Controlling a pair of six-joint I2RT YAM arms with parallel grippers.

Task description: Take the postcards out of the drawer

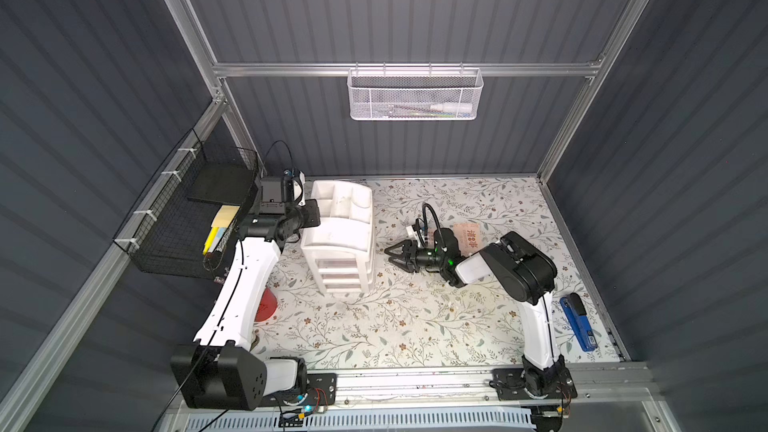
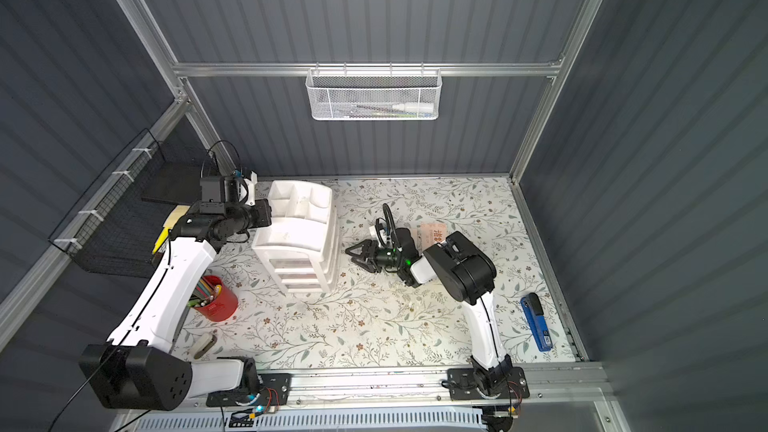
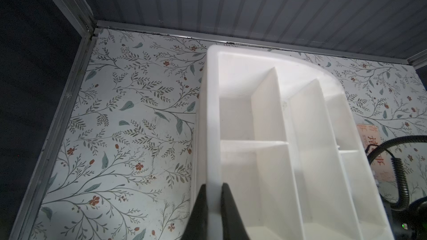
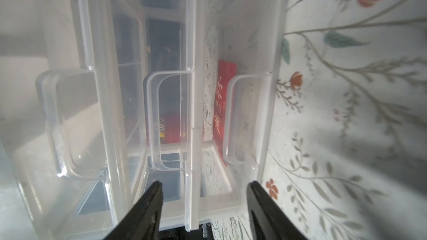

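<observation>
The white drawer cabinet (image 1: 340, 233) stands left of the table's middle. In the left wrist view my left gripper is shut on the cabinet's top rim, one finger on each side of it. On the cabinet's right, my right gripper (image 1: 395, 259) points at it from a short distance, fingers parted and nothing between them. The right wrist view shows clear drawers with loop handles, among them the lowest drawer (image 4: 260, 120). Through the clear plastic shows a red card (image 4: 221, 102) with pale writing. A pink card (image 1: 472, 233) lies on the table, partly hidden by the right arm.
A black mesh basket (image 1: 180, 220) hangs on the left wall, and a white mesh basket (image 1: 414, 96) at the back. A red pen cup (image 2: 220, 306) is near the left arm. At the right edge lies a blue stapler (image 1: 577, 321). On the table in front, a small tan object lies near the left arm's base.
</observation>
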